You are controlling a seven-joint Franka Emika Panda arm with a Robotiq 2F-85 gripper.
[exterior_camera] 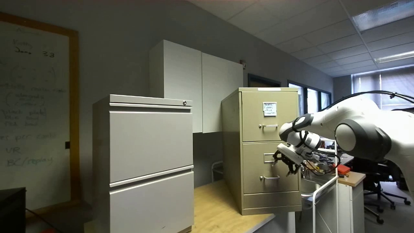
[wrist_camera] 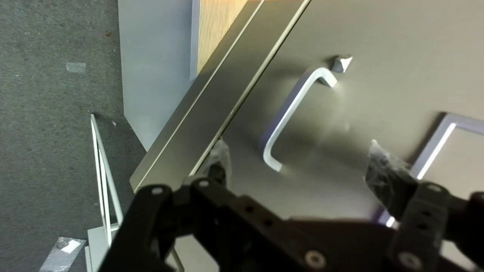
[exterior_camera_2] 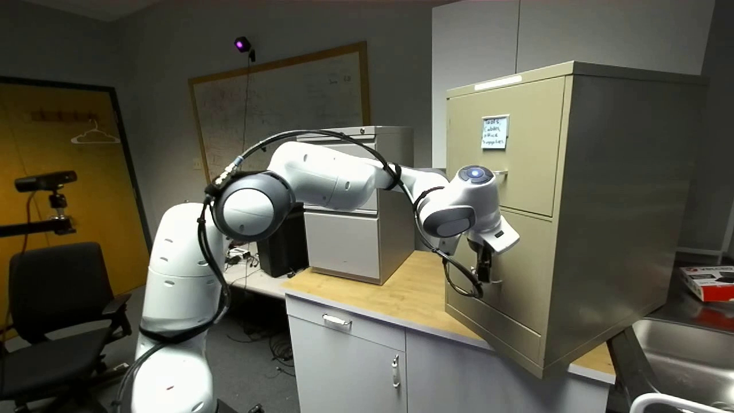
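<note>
A tan two-drawer filing cabinet [exterior_camera: 251, 155] has both drawers closed. In the wrist view, the lower drawer's bar handle [wrist_camera: 290, 111] lies beyond my fingertips, roughly between them to the sides, with bare drawer front around it. My gripper is open, its plastic-wrapped fingers [wrist_camera: 386, 174] wide apart and nothing between them. From the first exterior view, the gripper [exterior_camera: 283, 164] hangs in front of the lower drawer [exterior_camera: 252, 171], to the right of and above its handle [exterior_camera: 271, 178]. Whether a fingertip touches the drawer front cannot be told.
A pale grey cabinet [exterior_camera: 151, 147] stands left on the same wooden counter [exterior_camera: 211, 202]. The lower drawer's label frame [wrist_camera: 442, 138] sits close to one finger. A white metal rail [exterior_camera: 325, 186] stands beside the sink [exterior_camera_2: 688, 354]. Cables loop under the wrist.
</note>
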